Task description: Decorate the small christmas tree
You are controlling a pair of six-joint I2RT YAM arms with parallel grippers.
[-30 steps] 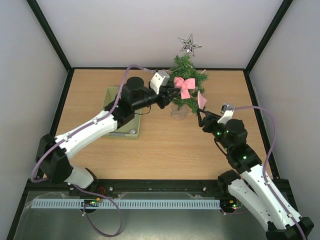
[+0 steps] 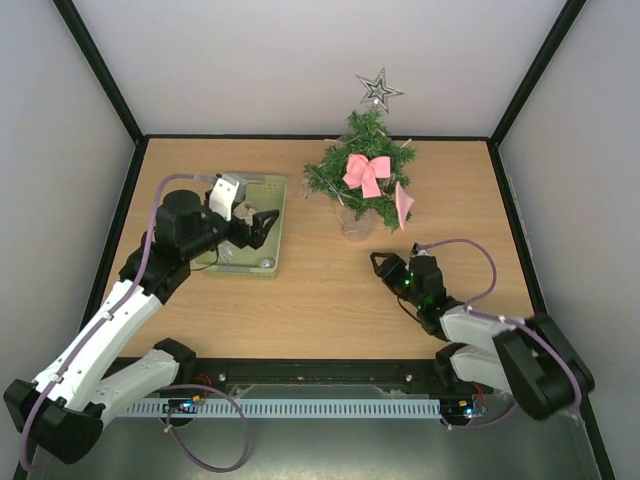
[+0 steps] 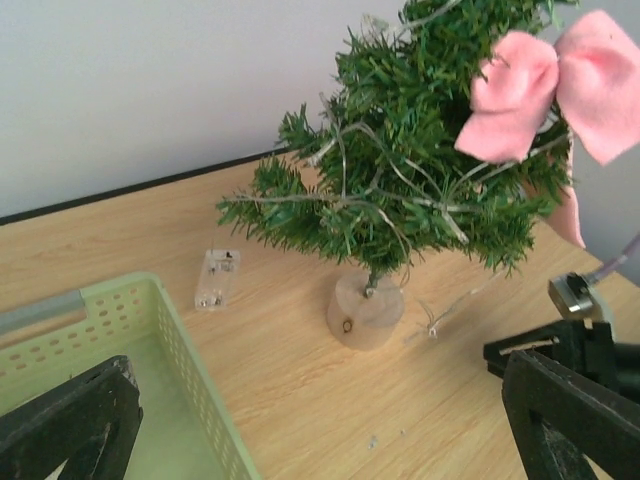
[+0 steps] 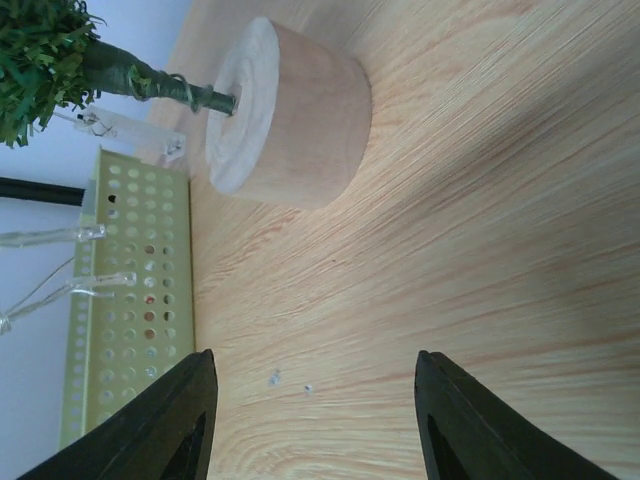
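A small green tree (image 2: 352, 165) stands at the back of the table on a round wooden base (image 3: 366, 312). A silver star (image 2: 380, 90) tops it, and a pink bow (image 2: 367, 174) hangs on its front, with more pink fabric (image 2: 403, 204) to the right. Over the basket (image 2: 265, 200) my left gripper (image 2: 268, 228) is open and empty; its wrist view shows the fingers wide apart. My right gripper (image 2: 381, 262), low over the table in front of the tree, is partly open with bare wood showing between its fingers.
The light green basket holds small items, including a shiny ball (image 2: 267, 263), partly hidden by my left arm. A clear battery box (image 3: 216, 279) lies between basket and tree, and light-string wires wrap the branches. The table's front middle is free.
My left arm has pulled back leftward from beside the tree to over the basket. My right arm has drawn back and sunk lower toward the table. Tree and bow look unmoved.
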